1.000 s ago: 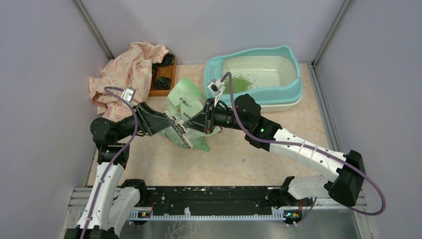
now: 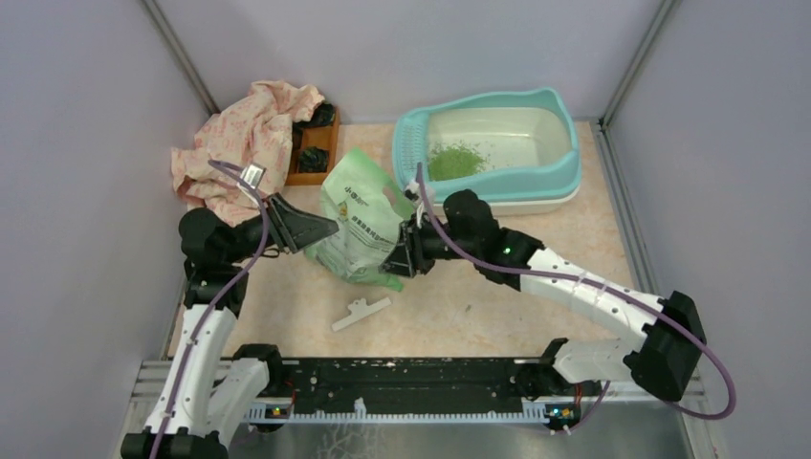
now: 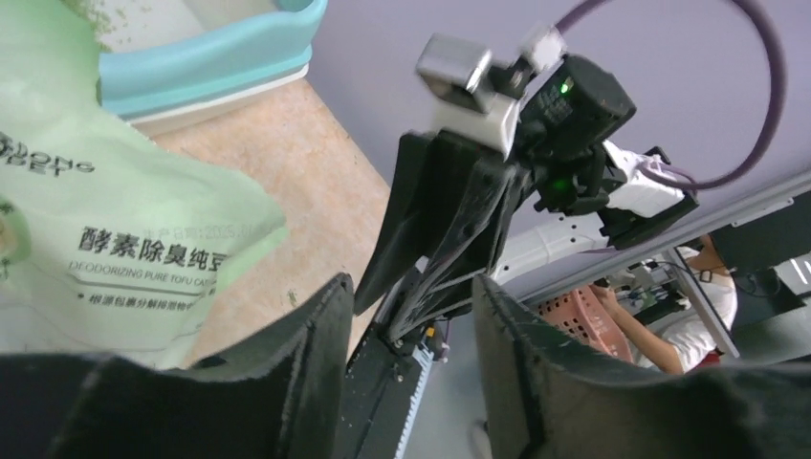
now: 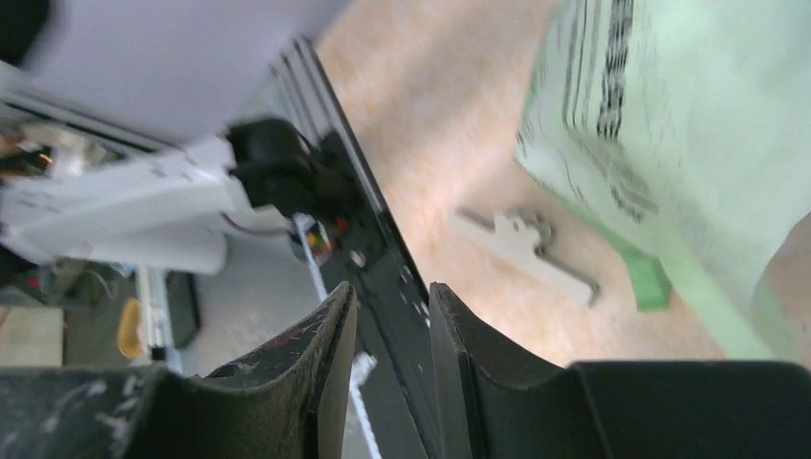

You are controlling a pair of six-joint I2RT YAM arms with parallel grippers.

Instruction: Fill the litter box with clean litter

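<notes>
The green litter bag (image 2: 357, 210) lies on the table before the blue litter box (image 2: 559, 177), which holds a patch of green litter at its left. My left gripper (image 2: 325, 228) hangs over the bag's left side, fingers apart, nothing between them. My right gripper (image 2: 397, 263) is low at the bag's right side; in the right wrist view its fingertips are apart with nothing seen between them. A pale bar clip (image 2: 361, 313) lies loose on the table below the bag.
A wooden tray (image 2: 318, 164) with dark bundles and a pink patterned cloth (image 2: 239, 143) sit at the back left. Bare table lies right of the bag and below the box.
The clip has gone from between the grippers down to the table. My right gripper has moved toward the front; my left arm has shifted slightly.
</notes>
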